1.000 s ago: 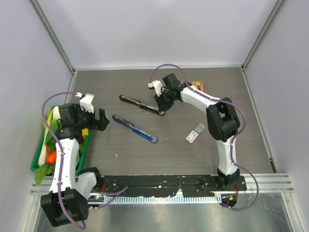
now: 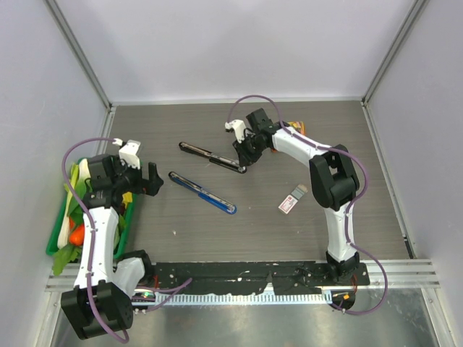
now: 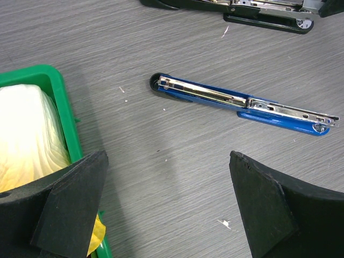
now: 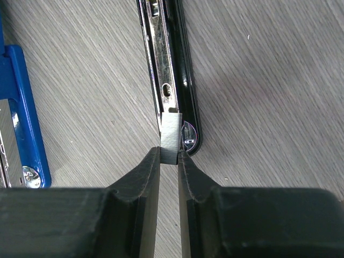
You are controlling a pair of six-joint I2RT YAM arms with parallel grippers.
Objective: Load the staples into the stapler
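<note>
A black stapler (image 2: 202, 153) lies open in the middle of the table. My right gripper is shut on a silver staple strip (image 4: 171, 131), held over the end of the black stapler's metal channel (image 4: 161, 59). A blue stapler (image 2: 206, 195) lies open nearer the front, parallel to the black one. My left gripper is open above the left side of the table, with nothing between its fingers. A staple box (image 2: 286, 204) with more strips (image 2: 299, 191) lies at the right.
A green crate (image 3: 56, 97) of vegetables stands at the left, under the left arm. An orange package (image 2: 295, 127) is partly hidden behind the right arm. The front middle of the table is clear.
Over the last second my right gripper has shifted slightly rightward at the black stapler's end. The left arm and the objects on the table have not visibly moved.
</note>
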